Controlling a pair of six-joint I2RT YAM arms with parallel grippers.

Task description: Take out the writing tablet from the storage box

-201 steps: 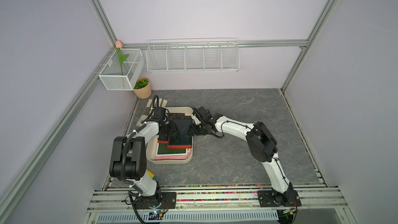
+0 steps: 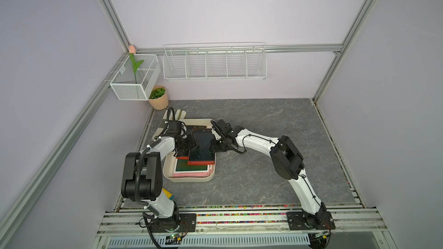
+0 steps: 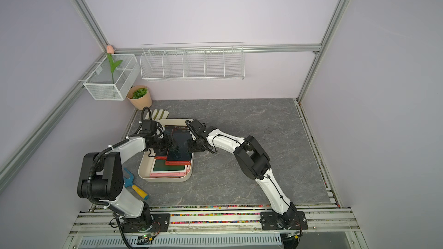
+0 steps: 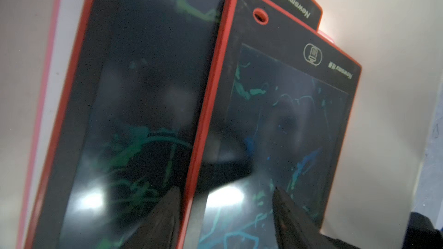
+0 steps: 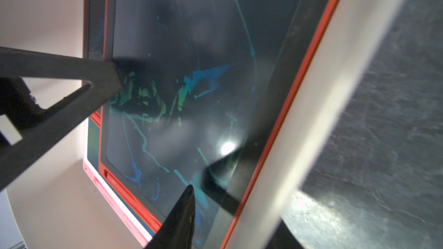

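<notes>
The cream storage box [image 2: 187, 179] holds stacked writing tablets with red and pink rims. The top red-rimmed tablet [image 2: 203, 145] has a dark screen with coloured scribbles. My left gripper hangs over the stack, part open, its fingertips either side of the top tablet's red left edge in the left wrist view. My right gripper is at the box's right side, shut on the tablet edge and box rim together, as far as the right wrist view shows; its fingertips are partly hidden.
A plant pot [image 2: 158, 101] stands behind the box, beneath a wire basket [image 2: 133, 92]. A blue-and-yellow tool [image 3: 138, 191] lies left of the box. The worktop [image 2: 276, 115] is clear to the right.
My left arm has shifted slightly left, and the top tablet sits slightly further right. The right arm has moved a little left from a second ago.
</notes>
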